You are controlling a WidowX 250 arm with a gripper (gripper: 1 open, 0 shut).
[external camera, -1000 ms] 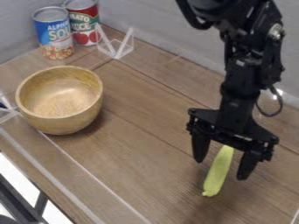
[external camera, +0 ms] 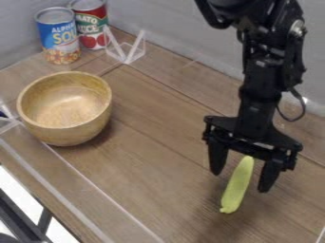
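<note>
My black gripper stands open on the right side of the table, its two fingers spread low over a long pale yellow-green object that lies on the wood, pointing toward the front. The object's far end is between or just beneath the fingertips; whether they touch it I cannot tell. Nothing is held.
A wooden bowl sits at the left. Two cans, a blue Alphabet soup and a red tomato one, stand at the back left beside a clear plastic piece. The table's middle is clear; a wall runs along the back.
</note>
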